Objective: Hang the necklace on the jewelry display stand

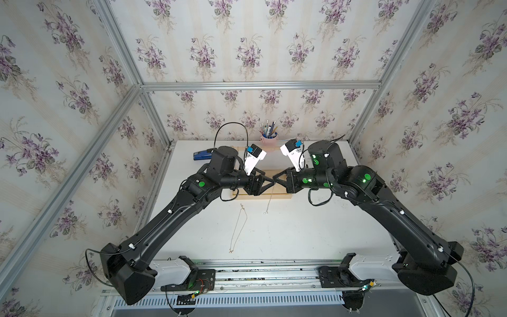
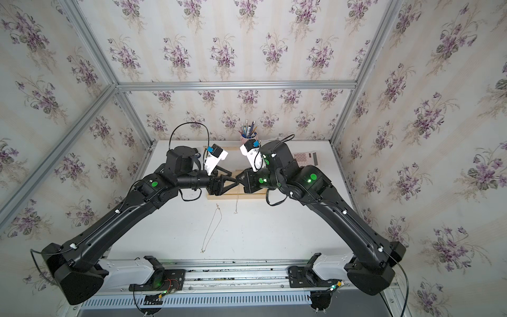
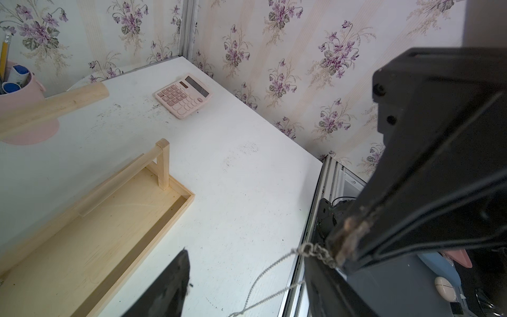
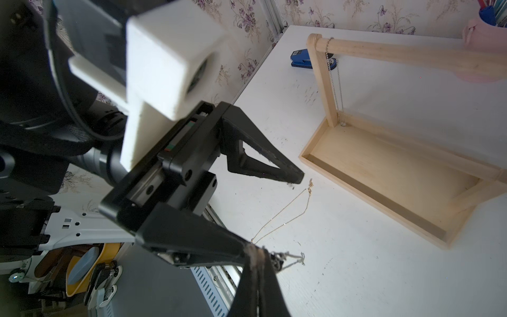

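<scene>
A wooden display stand (image 4: 396,158) with a tray and crossbar stands at the back middle. A silver chain (image 4: 331,79) hangs over the crossbar's left end. Another silver necklace (image 3: 264,274) dangles between my grippers, at the tip of my shut right gripper. My left gripper is open, its fingertips apart close beside the right one's tip; whether the chain touches the left fingers as well is hard to tell. A gold necklace (image 4: 280,214) lies loose on the white table below, in front of the stand.
A pink pen cup (image 1: 268,138) stands behind the stand, a blue stapler (image 4: 301,59) at back left, a pink calculator (image 3: 180,95) at back right. The front and right of the table are mostly clear; the two arms meet over the stand's front.
</scene>
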